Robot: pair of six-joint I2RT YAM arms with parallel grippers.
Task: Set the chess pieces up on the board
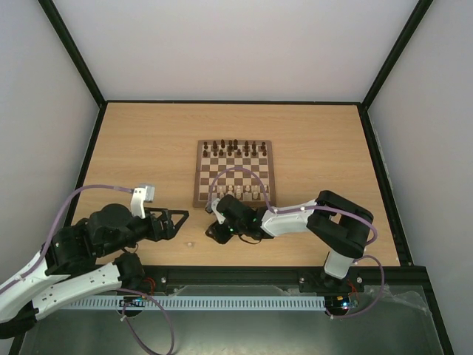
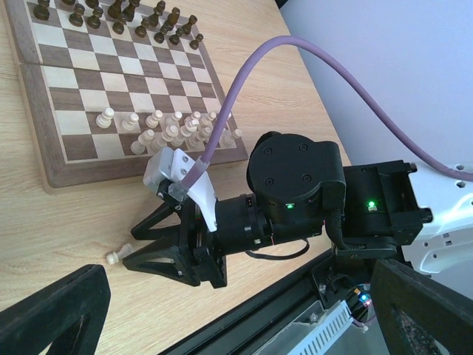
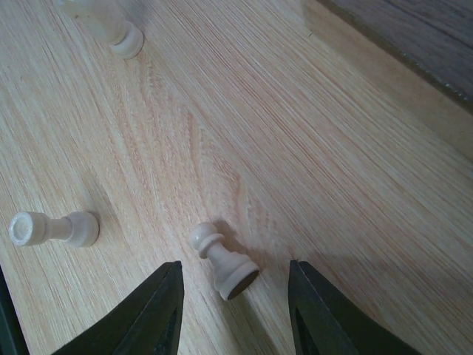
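The chess board (image 1: 234, 174) has dark pieces (image 1: 236, 146) at its far end and white pieces (image 2: 171, 132) at its near end. Off the board, a small white pawn (image 3: 224, 260) lies tipped over on the table. My right gripper is part open above it, one finger to each side, the pawn lying between and slightly ahead of the tips without visible contact. To the left, my left gripper (image 1: 183, 217) hovers open and empty; its fingers (image 2: 77, 307) show wide apart in its wrist view.
A second white piece (image 3: 53, 229) stands upright on the wood, and part of another (image 3: 111, 26) shows at the upper left. The board's edge (image 3: 392, 74) is close on the right. Bare table (image 1: 148, 148) extends left of the board.
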